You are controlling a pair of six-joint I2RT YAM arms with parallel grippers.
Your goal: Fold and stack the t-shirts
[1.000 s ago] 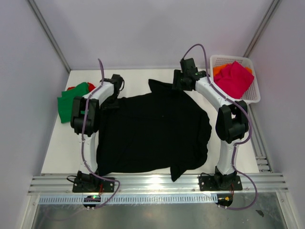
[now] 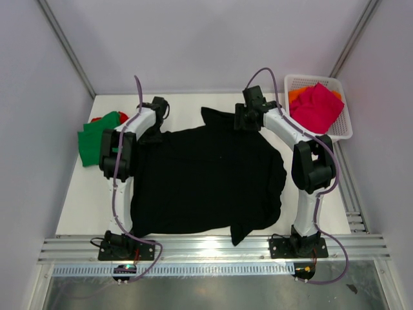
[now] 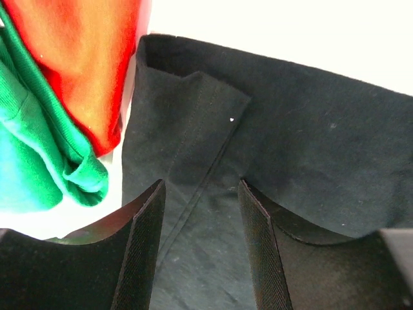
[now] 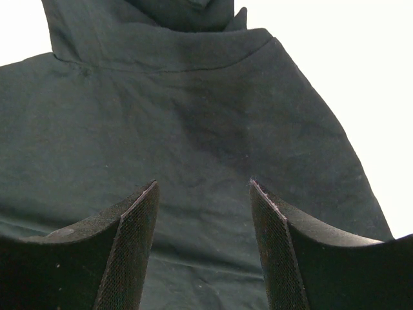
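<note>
A black t-shirt point(image 2: 200, 181) lies spread flat across the middle of the table, a sleeve sticking out at the top and another flap over the front edge. My left gripper is open above its top-left corner, where a small folded flap shows beside green point(image 3: 26, 142) and red point(image 3: 90, 64) folded cloth. My right gripper is open over the upper right part of the shirt, near its sleeve seam, with nothing between its fingers.
A white basket point(image 2: 343, 123) holding pink and orange shirts stands at the back right. Folded green and red shirts sit at the left edge. Bare table point(image 2: 181, 110) shows along the back.
The right gripper has moved slightly toward the front over the shirt. The left gripper has shifted a little toward the back. The shirt looks unchanged.
</note>
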